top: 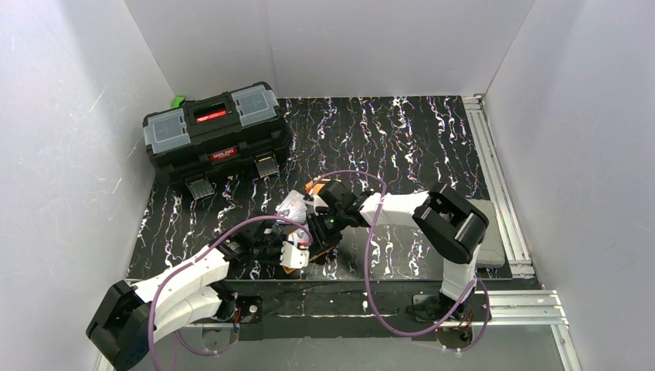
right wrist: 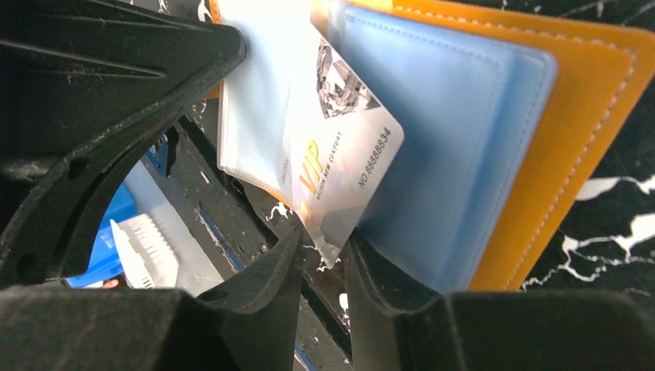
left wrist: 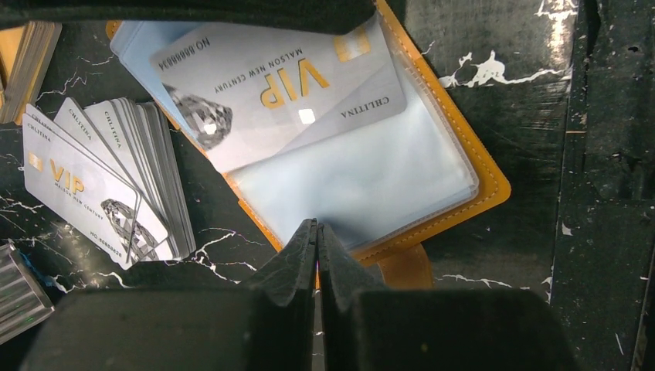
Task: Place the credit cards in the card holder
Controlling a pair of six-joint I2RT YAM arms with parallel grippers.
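The orange card holder [left wrist: 494, 185] lies spread out with pale blue and clear sleeves. Across it lies a VIP credit card [left wrist: 255, 100], slanted, one corner seemingly under the clear film and most of it outside. My left gripper is shut, tips at the holder's lower edge; whether they pinch it I cannot tell. The fingers of my right gripper are slightly parted around the card's corner, without a visible grip. A fanned stack of VIP cards [left wrist: 116, 178] sits beside the holder.
Gold-edged cards [left wrist: 23, 69] lie past the stack. A black toolbox [top: 216, 131] stands at the back left, and a grey box [top: 488, 232] at the right edge. The marble-patterned table [top: 347, 131] is otherwise clear at the back. Both arms crowd the holder.
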